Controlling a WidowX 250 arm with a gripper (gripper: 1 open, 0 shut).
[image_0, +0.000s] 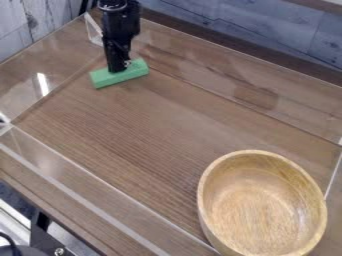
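A green rectangular block lies on the wooden table at the upper left. The black gripper reaches down from the top of the view onto the block's top, its tip touching or just over it. Whether its fingers are open or shut around the block is too small to tell.
A large pale wooden bowl stands at the lower right of the table. Walls of grey-blue boards border the back and left. The middle of the table is clear, and cables show at the lower left corner.
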